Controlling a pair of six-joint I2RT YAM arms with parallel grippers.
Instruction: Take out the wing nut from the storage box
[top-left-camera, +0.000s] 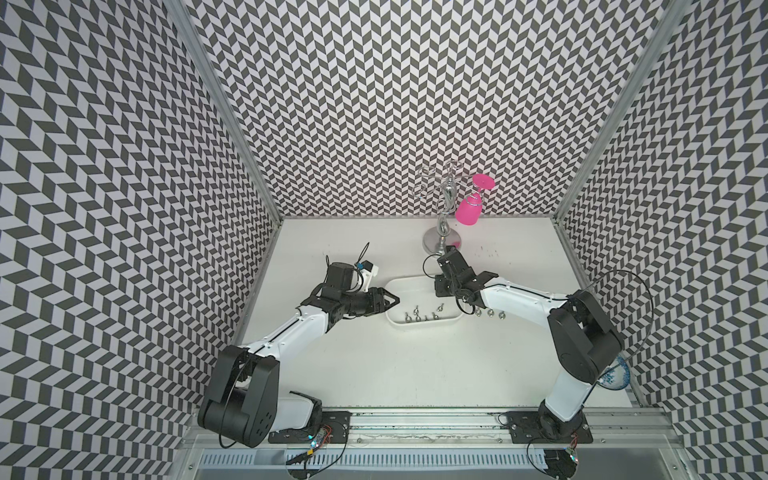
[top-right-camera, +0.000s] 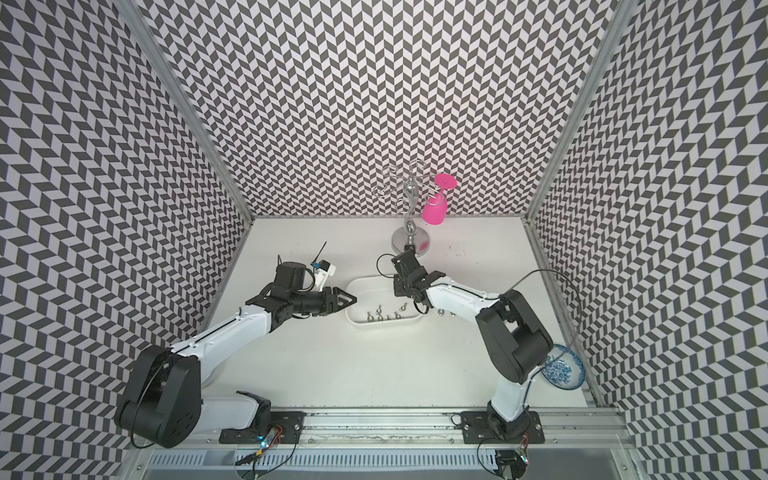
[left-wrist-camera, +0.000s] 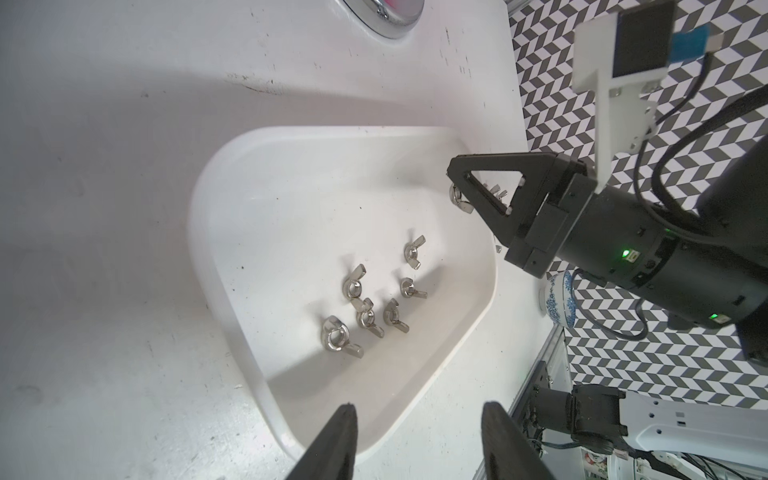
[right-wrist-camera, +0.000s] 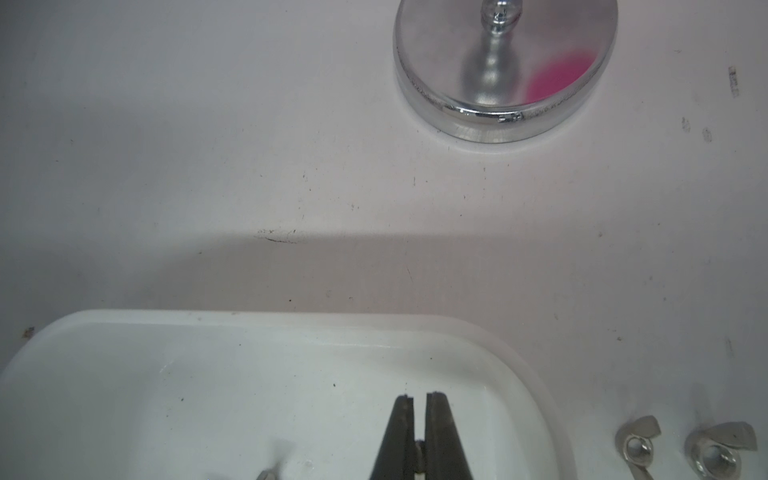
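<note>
The white storage box (left-wrist-camera: 240, 344) holds several silver wing nuts (left-wrist-camera: 338, 336) on its floor, mostly toward its near side. My right gripper is raised over the box's right end, its fingers nearly together. A wing nut (left-wrist-camera: 461, 199) shows just below its fingertips in the left wrist view, and the gripper is shut on it. In the right wrist view only a small bit of metal shows between the fingers. My left gripper stands open and empty at the box's left side.
Outside the box on the right lie more wing nuts (right-wrist-camera: 637, 445). Behind the box stands a metal rack's round base (right-wrist-camera: 480, 120), with a pink cup (top-left-camera: 470, 209) hanging above. A blue-patterned bowl (top-right-camera: 564, 368) sits far right. The table front is clear.
</note>
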